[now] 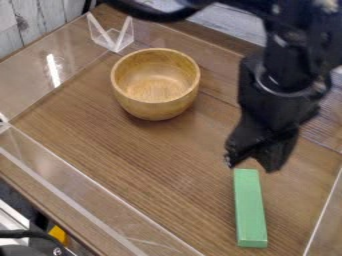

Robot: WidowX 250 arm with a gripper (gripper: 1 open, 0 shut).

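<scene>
My gripper (254,150) hangs over the right side of the wooden table, its black body large in the camera view. Its fingers are shut, with nothing visible between them. Below the gripper a long mint-green block (250,212) lies flat on the wood, pointing toward the near edge. A round tan wooden bowl (156,105) sits at the back left, apart from both the gripper and the block.
A small clear V-shaped plastic stand sits in the back left corner. A clear rim runs along the table (107,170). The middle and left of the tabletop are otherwise bare.
</scene>
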